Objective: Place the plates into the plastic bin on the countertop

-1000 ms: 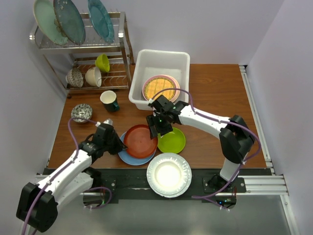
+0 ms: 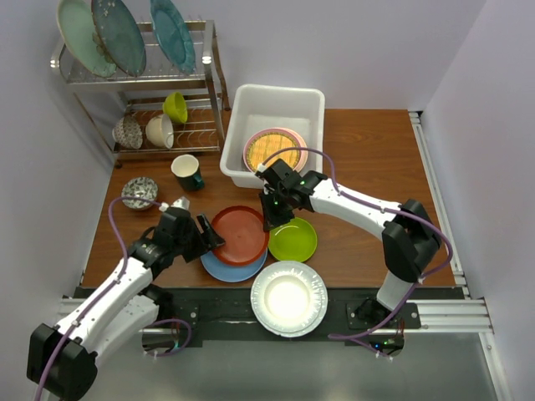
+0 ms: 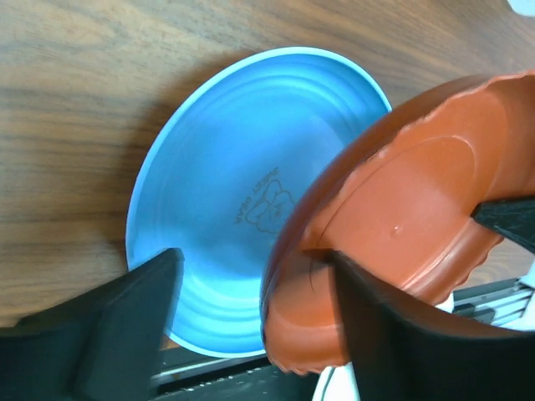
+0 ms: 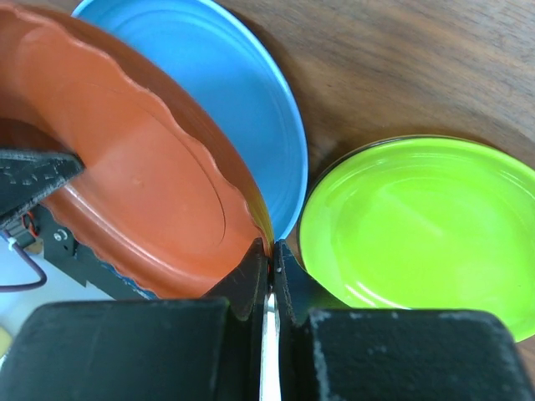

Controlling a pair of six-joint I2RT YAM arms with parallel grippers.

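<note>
The red-brown plate (image 2: 240,235) is raised over the blue plate (image 2: 224,271), partly covering it. My right gripper is shut on the red-brown plate's right rim. At its left side, my left gripper stands open, with one finger (image 3: 150,288) over the blue plate and the other over the red-brown plate's inside. Right of these lies the green plate (image 2: 294,243). A stack of white plates (image 2: 289,298) sits at the counter's front edge. The white plastic bin (image 2: 315,115) stands at the back, holding a pink-rimmed, yellow-patterned plate (image 2: 269,153).
A metal dish rack (image 2: 209,63) with plates and cups occupies the back left. A dark green mug (image 2: 191,179) and a patterned bowl (image 2: 140,192) stand left of the bin. Bare wooden counter (image 2: 376,159) lies to the right.
My right gripper has shut on the red-brown plate's right rim. My left gripper has opened at the left rim, where it was shut before. The plate has shifted slightly toward the back.
</note>
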